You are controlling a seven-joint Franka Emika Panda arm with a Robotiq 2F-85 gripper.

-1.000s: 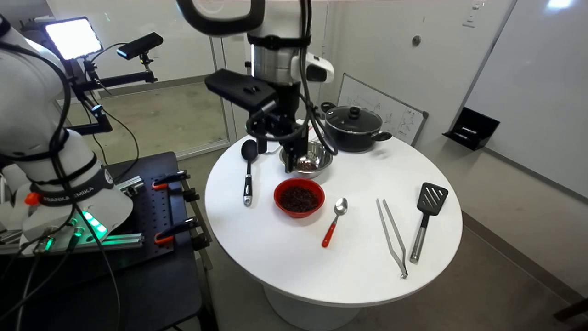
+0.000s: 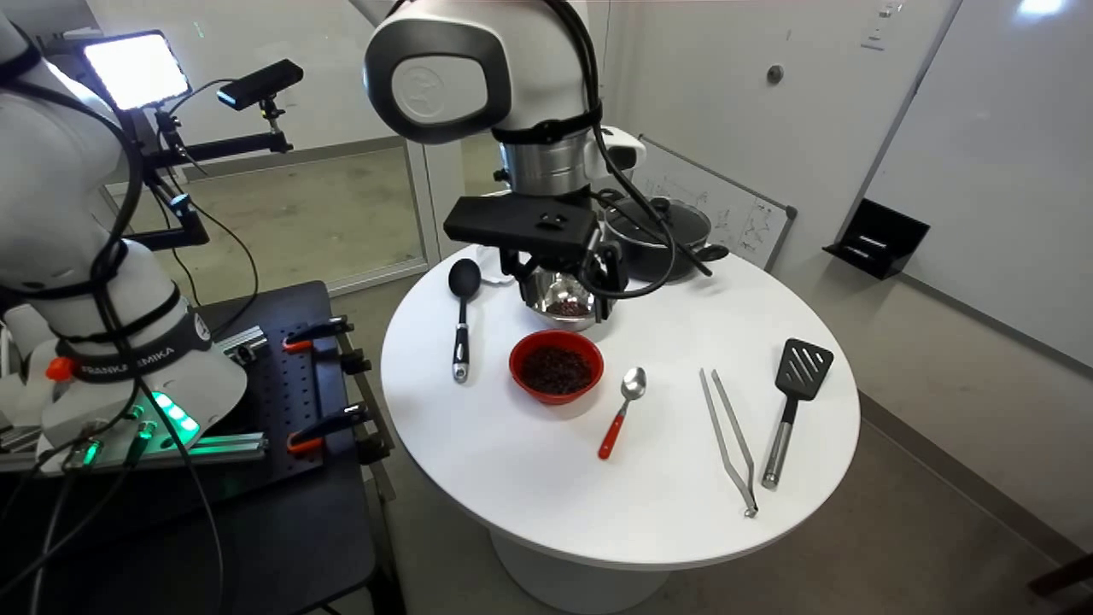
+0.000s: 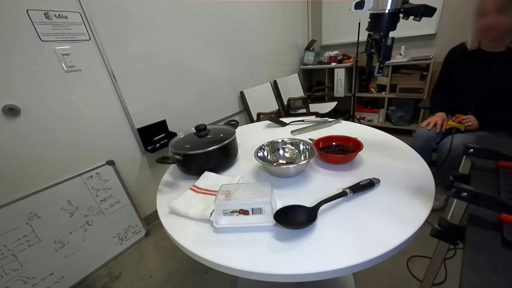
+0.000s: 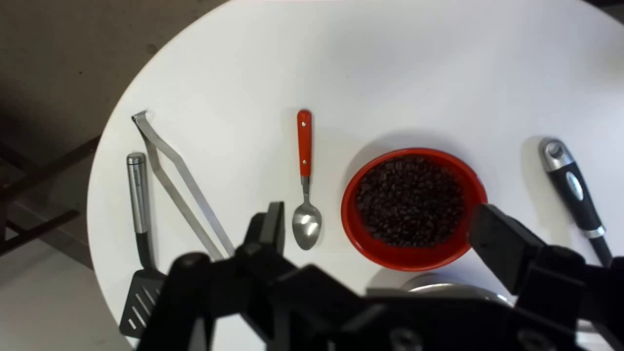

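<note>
My gripper stands open above the table, nothing between its fingers. In exterior view 2 the gripper [image 3: 377, 67] hangs well clear of the tabletop. Below it, in the wrist view, is a red bowl [image 4: 412, 202] filled with dark beans. A spoon with a red handle [image 4: 304, 140] lies beside that bowl. The steel bowl [image 3: 283, 165] stands close to the red one and holds some beans at its bottom; in the wrist view the gripper hides most of it.
A lidded black pot [image 3: 204, 149], a striped towel [image 3: 197, 199], a clear plastic box [image 3: 242, 206] and a black serving spoon [image 3: 297, 215] share the table. Metal tongs [image 2: 729, 441] and a slotted spatula [image 2: 802, 369] lie at one side. The tabletop's front in exterior view 1 is bare.
In exterior view 1 the arm has shifted right and its wrist has turned. The gripper now overlaps the steel bowl there. The tableware has not moved.
</note>
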